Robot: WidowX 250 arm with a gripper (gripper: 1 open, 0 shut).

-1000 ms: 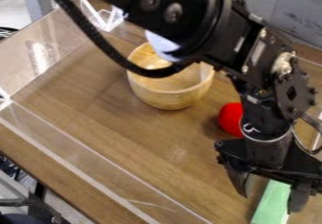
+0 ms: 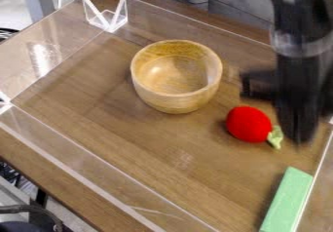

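A wooden bowl point(image 2: 176, 92) stands empty near the middle of the wooden board point(image 2: 130, 148). Right of it lies a red round object point(image 2: 248, 124) with a small green top, like a plush vegetable. A light green flat bar point(image 2: 287, 200) lies at the lower right. The dark arm and gripper point(image 2: 297, 114) are a motion blur at the upper right, over the area beside the red object; the state of the fingers cannot be made out.
Clear acrylic walls with white corner brackets point(image 2: 107, 14) edge the board on the left and lower side. A grey panel stands at the back. The board left of and below the bowl is clear.
My gripper reached for the light green bar, but its fingers closed without catching it. The arm has swung up and to the right, away from the green bar, uncovering the bowl, the red object and the bar, which lies about where it was.
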